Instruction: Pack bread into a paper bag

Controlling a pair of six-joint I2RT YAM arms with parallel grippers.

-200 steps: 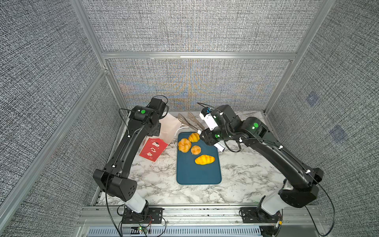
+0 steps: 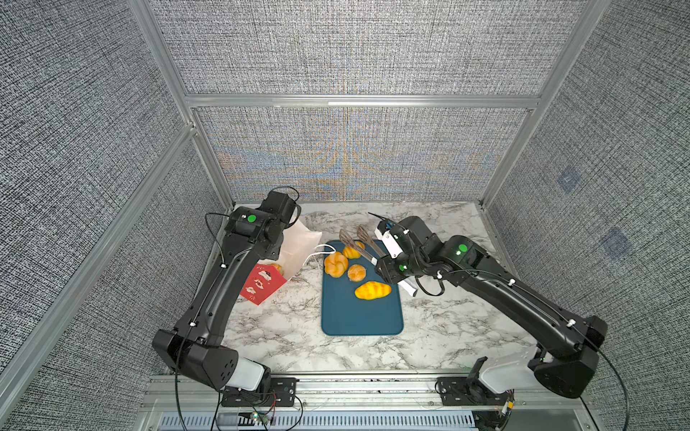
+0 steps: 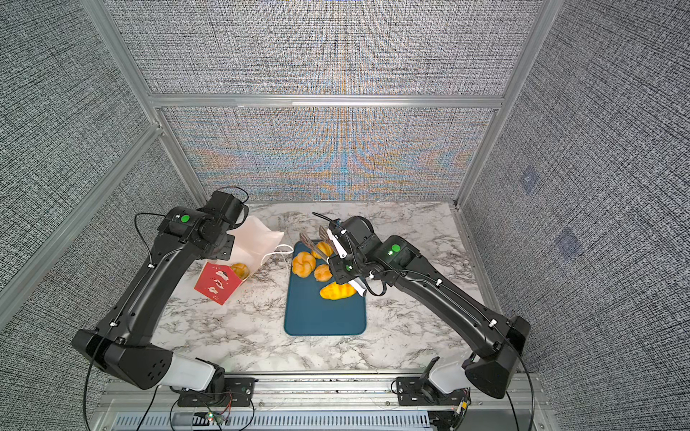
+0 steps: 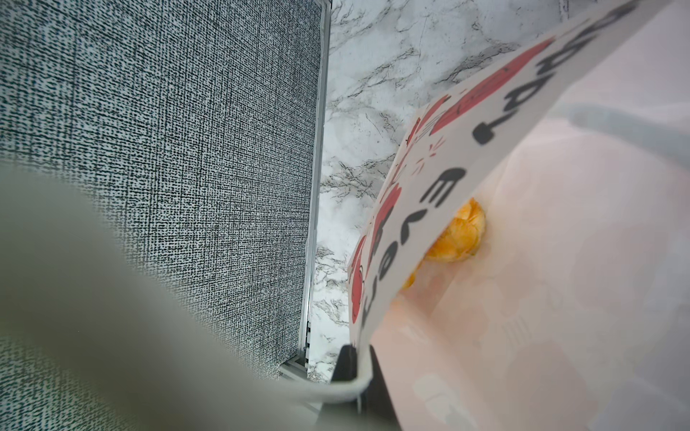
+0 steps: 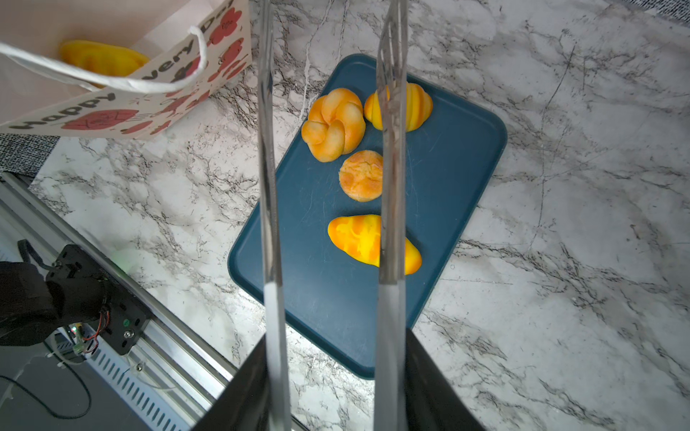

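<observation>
A pale paper bag [image 2: 302,248] with a red printed side leans on the left of the table, and yellow bread [image 5: 104,59] shows inside it. My left gripper is shut on the bag's rim by the white handle. In the right wrist view, my right gripper has metal tongs [image 5: 269,215] between its fingers, their arms spread apart and empty. Below them on the blue tray [image 5: 316,316] lie a knotted roll [image 5: 334,125], a small round bun [image 5: 360,176], a long yellow loaf [image 5: 355,237] and a ridged loaf [image 5: 418,107]. The tong arms partly hide both loaves.
The front part of the tray is bare. Marble tabletop [image 5: 553,287] lies clear to the tray's right and in front. A white bag handle [image 2: 325,251] loops out to the tray's left edge. A metal rail [image 2: 345,377] borders the table's front.
My left gripper and the bag have shifted left and toward the front, and bread inside now shows from above. The tongs have moved slightly right and toward the front, over the tray's back edge.
</observation>
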